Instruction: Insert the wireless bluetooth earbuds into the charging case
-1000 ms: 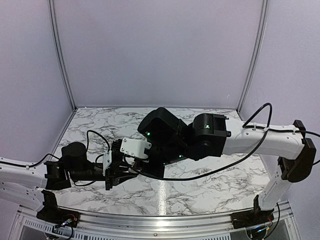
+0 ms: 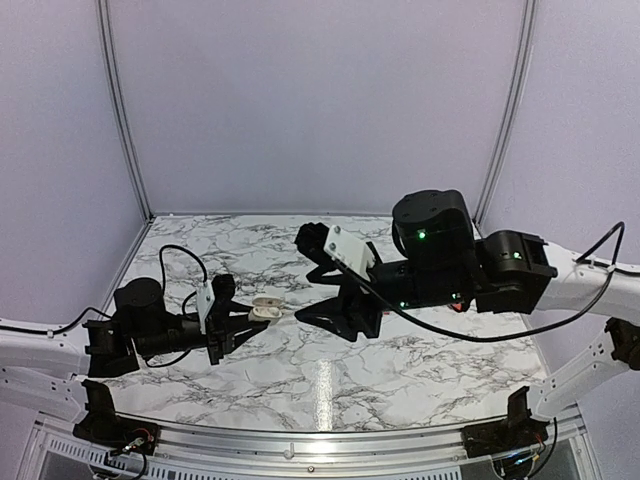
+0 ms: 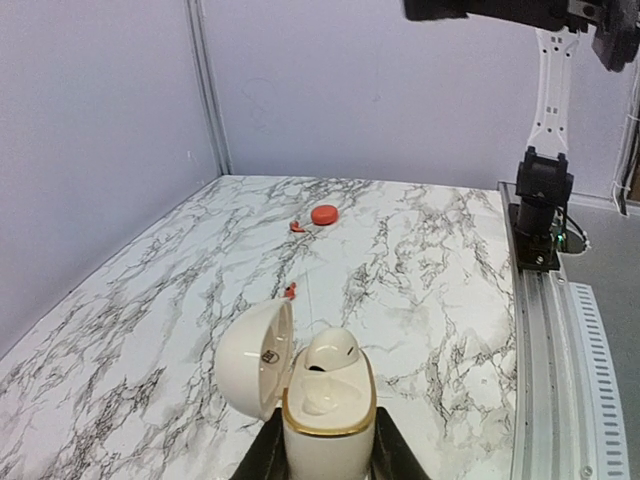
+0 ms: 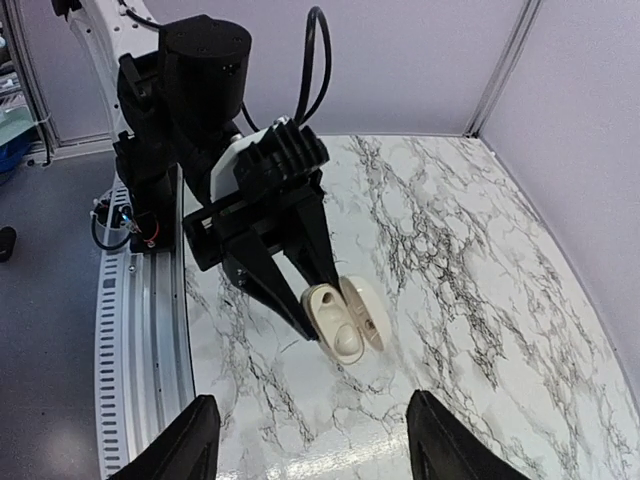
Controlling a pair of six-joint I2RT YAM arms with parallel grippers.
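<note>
A cream charging case (image 3: 330,440) with its rounded lid (image 3: 245,360) flipped up is clamped in my left gripper (image 2: 258,316). Its two wells face upward, one (image 3: 333,350) with a small dark spot near it, the other (image 3: 320,398) pale and smooth. Whether an earbud sits in either well I cannot tell. Off to the right of the case in the top view, my right gripper stands open; only bare table shows between its fingertips. The right wrist view also shows the case (image 4: 336,325), apart from those fingers.
A round red object (image 3: 323,214) and two small red pieces, one near it (image 3: 297,227) and one closer (image 3: 290,291), lie on the marbled table (image 3: 420,280). A metal rail (image 2: 310,440) runs along the front edge. Much of the tabletop is clear.
My right gripper has drawn back to the right from the case, which it overlapped before in the top view. The case is now visible there; the left arm has shifted slightly.
</note>
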